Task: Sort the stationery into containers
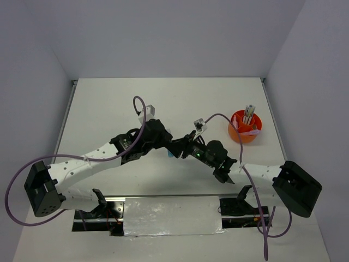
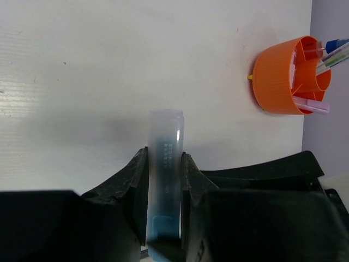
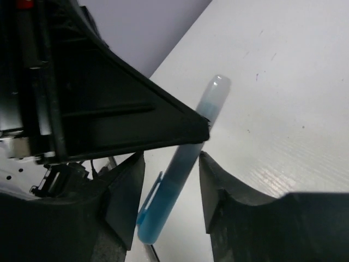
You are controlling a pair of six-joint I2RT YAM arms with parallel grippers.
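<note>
A translucent blue pen-like item (image 3: 169, 194) with a clip is held upright-to-tilted between the two grippers at table centre. My left gripper has its fingertips on either side of the item (image 2: 163, 213), touching it. My right gripper has its fingers around the same item's lower part; whether they touch it is unclear. In the top view both grippers meet, hiding most of the item. The orange container (image 1: 240, 136), holding pens and pink items, stands at the right of the table.
The table (image 1: 98, 103) is clear at the back and left. Grey walls border it at the back and both sides.
</note>
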